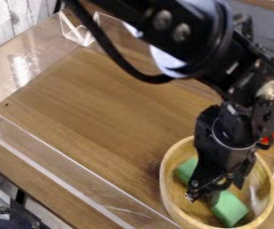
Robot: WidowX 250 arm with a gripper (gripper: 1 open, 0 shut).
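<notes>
A black gripper [223, 179] reaches down from the top right into a round wooden bowl [172, 192] at the lower right. A green bar-shaped block [228, 208] lies in the bowl, partly hidden under the fingers. Whether the fingers are closed on it is hidden by the gripper body.
The wooden table [91, 107] is clear at middle and left, bordered by clear plastic edging [68, 165]. A red object [266, 140] sits behind the bowl at the right, partly hidden by the arm. A white wall is at the top left.
</notes>
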